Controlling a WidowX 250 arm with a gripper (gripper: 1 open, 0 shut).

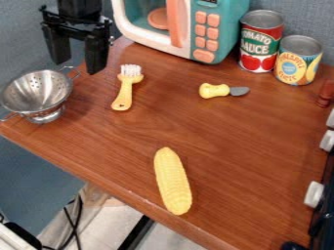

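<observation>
My black gripper [77,55] hangs at the upper left, above and behind a metal colander [31,92] on the table's left edge, its two fingers spread apart with nothing visible between them. A yellow-handled brush [124,92] lies to the right of the colander, bristles toward the back. A small yellow-handled tool with a grey blade [217,91] lies in the middle back. A yellow corn cob [173,180] lies near the front of the wooden table [248,156].
A teal toy microwave [200,24] stands at the back, beside a tomato sauce can [260,44] and a second can [298,62]. A red bottle [326,94] and a dark appliance [319,205] are at the right edge. The table's middle is clear.
</observation>
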